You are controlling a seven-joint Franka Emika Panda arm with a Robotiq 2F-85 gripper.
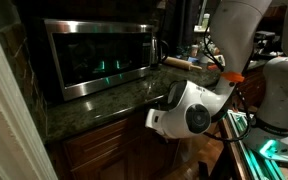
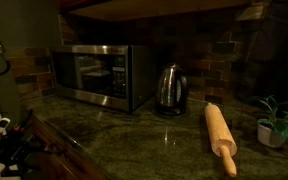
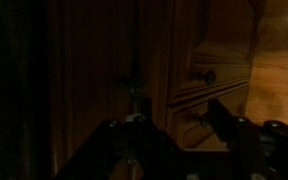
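Note:
In the wrist view my gripper is dim, with its two dark fingers apart and nothing visible between them. It faces wooden cabinet fronts below the counter. A door with a round dark knob (image 3: 208,76) shows beyond the fingers, and a drawer knob (image 3: 202,120) appears beneath it, near the right finger. In exterior view 1 the white arm (image 1: 189,108) reaches down in front of the counter, beside the brown cabinet (image 1: 96,150). The fingertips are hard to make out there. Contact with the cabinet cannot be told.
On the dark stone counter (image 2: 134,132) stand a steel microwave (image 2: 104,75), a kettle (image 2: 171,90), a wooden rolling pin (image 2: 220,135) and a potted plant (image 2: 274,128). The counter's front edge lies close to the arm. Wooden floor (image 3: 281,65) shows at right in the wrist view.

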